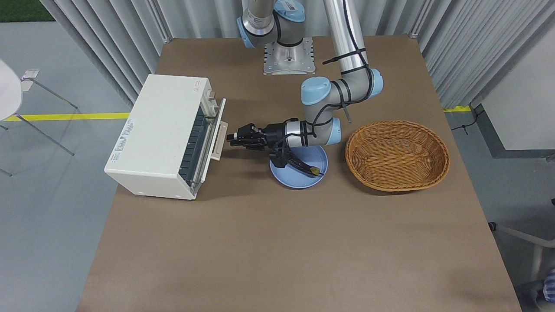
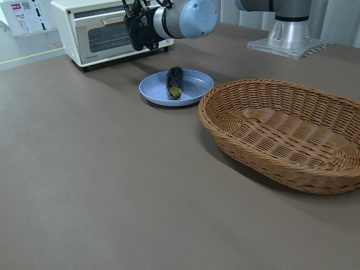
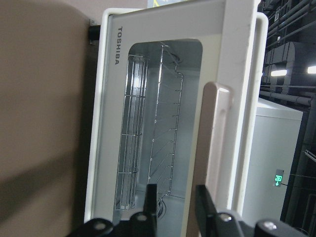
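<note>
A white Toshiba toaster oven stands on the left of the table; its glass door with a pale handle fills much of the wrist view, wire racks behind the glass. My gripper is open in front of the door, close to the handle, with nothing seen between its fingertips. A dark eggplant with a green stem lies on a blue plate, below and to the front right of the gripper head.
A round wicker basket sits right of the plate. The front of the table is clear. My own arm is at the back.
</note>
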